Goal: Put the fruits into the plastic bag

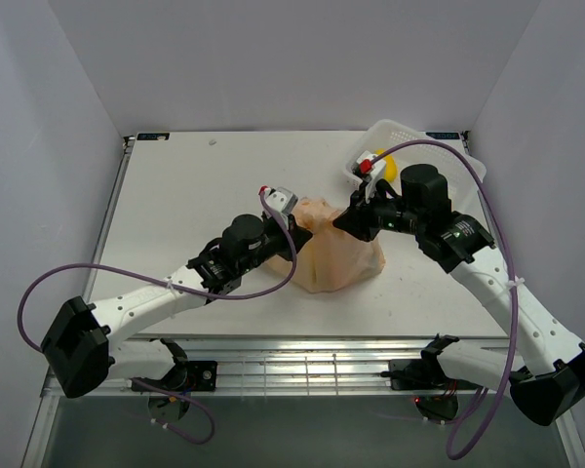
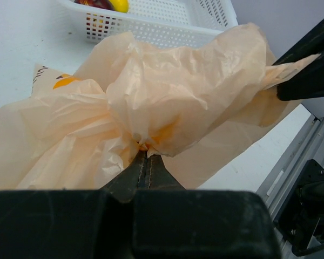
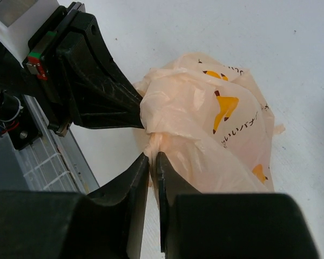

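A crumpled peach plastic bag (image 1: 336, 263) with printed orange shapes (image 3: 227, 105) stands mid-table between both grippers. My left gripper is shut at the bunched film in the left wrist view. In the right wrist view my right gripper has a narrow strip of the bag at its fingertips; whether it is firmly shut on it is unclear. A yellow fruit (image 2: 120, 4) and a dark red fruit (image 2: 94, 3) lie in the white basket (image 1: 437, 154) at the back right.
The white table (image 1: 166, 195) is otherwise clear at the left and back. A metal rail runs along the front edge, and grey walls stand at both sides.
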